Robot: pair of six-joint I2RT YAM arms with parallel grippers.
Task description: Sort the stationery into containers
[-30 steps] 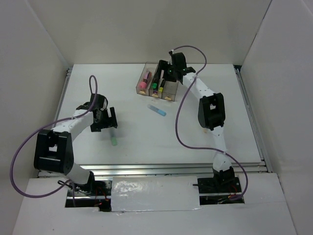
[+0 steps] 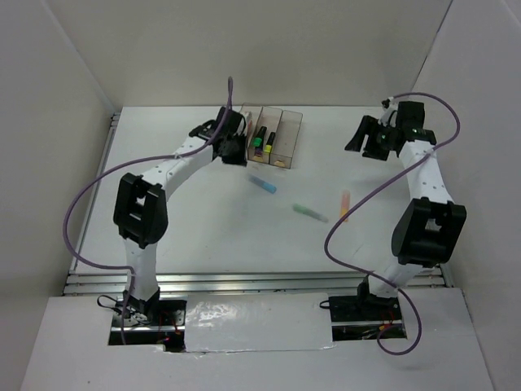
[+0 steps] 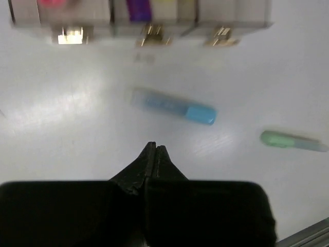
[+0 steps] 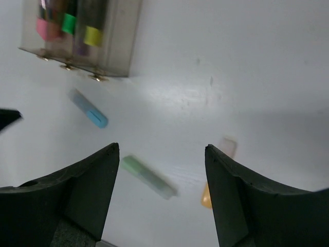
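A blue marker [image 2: 262, 184] lies just in front of the clear three-part organizer [image 2: 285, 138]. Further right are a green marker [image 2: 309, 213] and an orange marker [image 2: 345, 204], both loose on the table. My left gripper is shut, nothing showing between its fingertips; from above it covers the organizer's left side. In the left wrist view the blue marker [image 3: 175, 107] is ahead of it. My right gripper [image 2: 368, 148] is held above the table at the right, partly open and empty; the green marker [image 4: 149, 176] and orange marker [image 4: 218, 172] appear below it.
The organizer holds pink, green-capped, purple and yellow-capped [image 4: 93, 36] pens in its left and middle compartments; its right compartment looks empty. Open table [image 2: 203, 236] spreads across the front. A metal rail [image 2: 244, 282] runs along the front edge.
My left gripper has swung from the front left up to the organizer. The green marker has shifted from the left to the table's right of centre. My right arm left the organizer for the right side.
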